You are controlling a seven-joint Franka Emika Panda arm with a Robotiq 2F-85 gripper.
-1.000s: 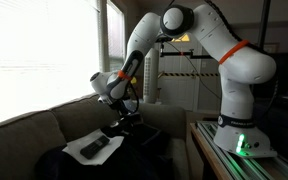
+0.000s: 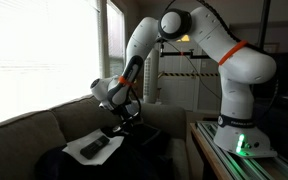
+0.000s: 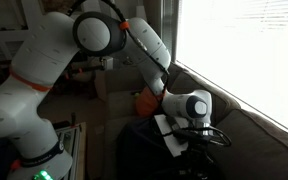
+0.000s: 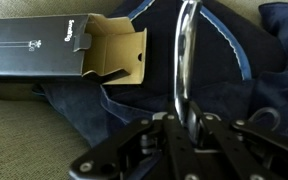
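A shiny, slim metal object point(image 4: 185, 50) rises from between the fingers of my gripper in the wrist view. The gripper is shut on it, and the object's top runs past the frame's upper edge. Behind it lies dark blue cloth point(image 4: 159, 45) with a pale blue trim. In exterior view 1 my gripper point(image 2: 126, 124) is low over the dark items on the couch, where the held object is too small and dark to make out.
A black box point(image 4: 34, 48) with an open brown cardboard flap lies to the left on the couch point(image 4: 19, 135). In exterior view 1, a white sheet point(image 2: 109, 147) with a dark item on it lies left of the gripper. The couch backrest point(image 2: 29, 135) stands behind.
The wrist has come down slightly and the forearm has shifted a little to the left in exterior view 1. The items on the couch look unmoved.
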